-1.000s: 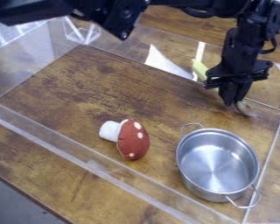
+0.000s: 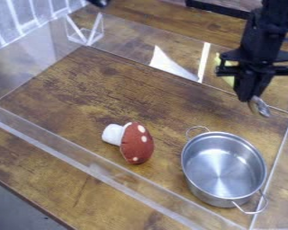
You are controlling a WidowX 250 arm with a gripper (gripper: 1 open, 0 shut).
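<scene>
My black gripper (image 2: 250, 88) is at the upper right, above the right back edge of the wooden work area. A shiny metallic object (image 2: 261, 108) hangs below its fingertips; whether the fingers are shut on it I cannot tell. A yellow-green item (image 2: 220, 63) is partly hidden behind the gripper. A red mushroom toy with white spots (image 2: 137, 144) lies left of a steel pot (image 2: 222, 166) with two handles, at the lower right.
Clear plastic walls (image 2: 75, 169) border the wooden surface (image 2: 86, 90). White triangular pieces (image 2: 171, 63) stand at the back. Apart from the mushroom toy, the middle and left of the surface are free.
My gripper has moved up and slightly right, with the shiny object still below its fingertips. The pot and mushroom toy are unmoved.
</scene>
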